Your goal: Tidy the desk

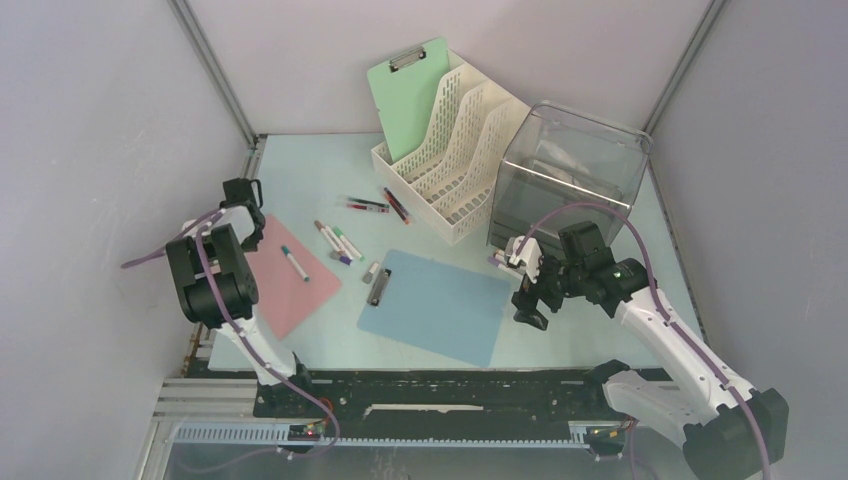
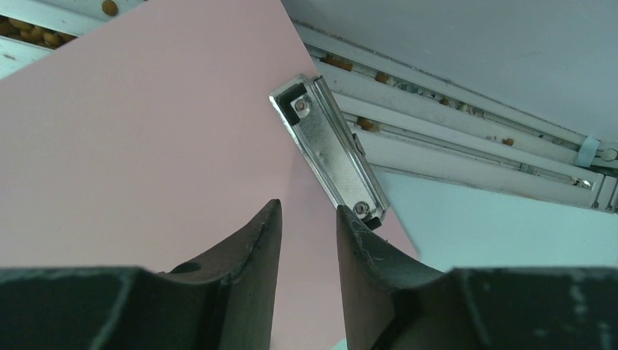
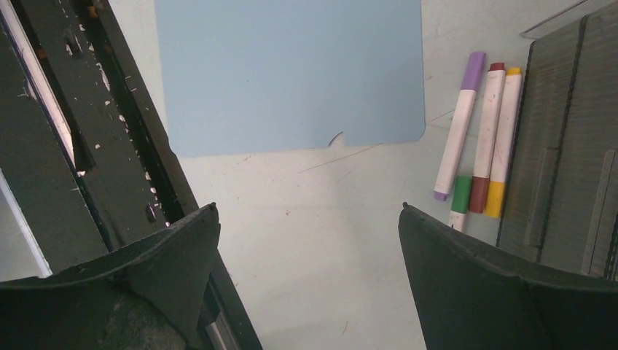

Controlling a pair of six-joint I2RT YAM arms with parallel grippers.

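A pink clipboard [image 1: 295, 305] lies at the desk's left; its metal clip [image 2: 331, 146] sits just ahead of my left gripper, whose part-open fingers hold nothing. My right gripper stands open and empty over bare desk beside markers [image 3: 488, 131] in a row. A blue clipboard [image 1: 440, 310] lies center front, loose markers [image 1: 335, 240] and pens [image 1: 395, 203] behind it. A green clipboard [image 1: 410, 110] stands in the white file organizer [image 1: 440, 208].
A clear box [image 1: 565, 170] stands at the back right, beside the organizer. Desk space [image 1: 305, 170] at the back left is clear. A rail and wall border the left edge, close to the left arm.
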